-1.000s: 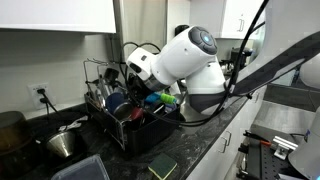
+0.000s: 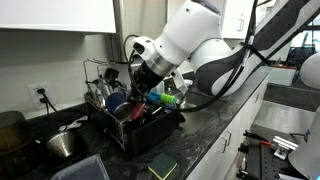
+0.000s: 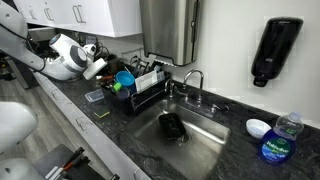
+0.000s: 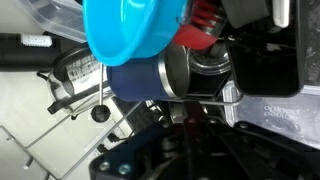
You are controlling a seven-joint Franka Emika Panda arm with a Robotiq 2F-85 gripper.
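My gripper points into the dish rack in the wrist view, its fingers close together and nothing visible between them. Just beyond the fingertips is a dark blue mug [image 4: 140,78]. A bright blue bowl [image 4: 128,25] covers part of the upper left there. Beside the mug lie a red item [image 4: 198,36] and a clear glass [image 4: 208,62]. In the first exterior view the arm reaches over the black dish rack [image 2: 150,134], and dishes partly hide the fingers. Whether they touch anything cannot be told.
A metal cup [image 2: 66,143] and dark canisters [image 2: 14,135] stand left of the rack. A green sponge [image 2: 162,166] and a clear plastic container [image 2: 88,168] lie in front. The sink [image 3: 180,150] is beyond the rack's other side. Counter space near the sponge is bare.
The arm's white forearm and elbow have risen and shifted slightly right in the first exterior view. The dishes and the rack appear to stay where they were.
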